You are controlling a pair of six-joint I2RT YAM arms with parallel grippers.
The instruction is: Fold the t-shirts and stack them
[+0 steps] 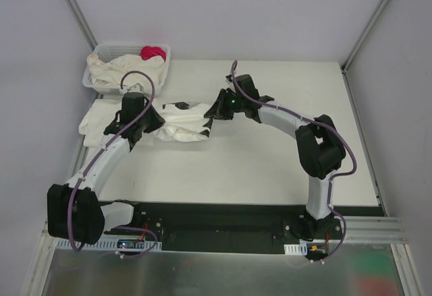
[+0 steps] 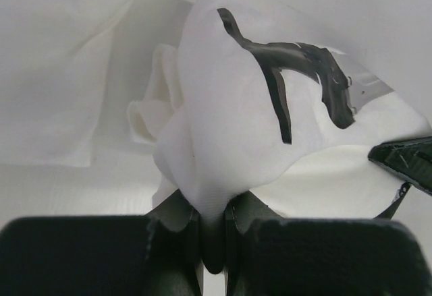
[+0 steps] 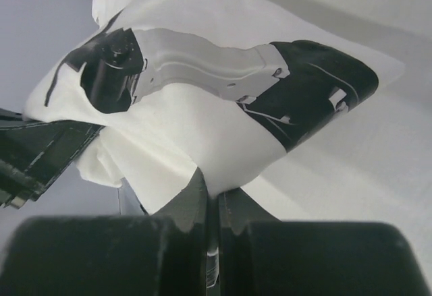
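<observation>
A white t-shirt with a black and grey print (image 1: pixel 183 125) is stretched between my two grippers, left of the table's middle. My left gripper (image 1: pixel 160 122) is shut on its left side; in the left wrist view bunched white cloth (image 2: pixel 212 174) runs down between the fingers. On the shirt's right side my right gripper (image 1: pixel 210 114) is shut, and the right wrist view has the printed cloth (image 3: pixel 229 154) pinched there. Another white shirt (image 1: pixel 94 121) lies flat at the table's left, partly hidden by the left arm.
Behind the left arm stands a white basket (image 1: pixel 167 80) with crumpled cream cloth (image 1: pixel 121 71) and a red cloth (image 1: pixel 152 52) in it. The table's right half (image 1: pixel 310 87) is bare apart from the right arm above it.
</observation>
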